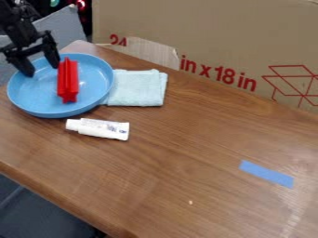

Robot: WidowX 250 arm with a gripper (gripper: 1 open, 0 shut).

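Observation:
A black gripper [33,56] hangs at the upper left over the back-left part of a light blue plate [33,99], open, its fingers low near the rim. A red elongated object [69,80] rests in the plate, to the right of the gripper and apart from it. A white tube [99,128] lies on the table just below the plate. A folded pale cloth [139,87] lies to the plate's right.
A large cardboard box [218,42] stands along the back of the wooden table [187,167]. A blue tape strip [266,173] is stuck on the right. The middle and front are clear.

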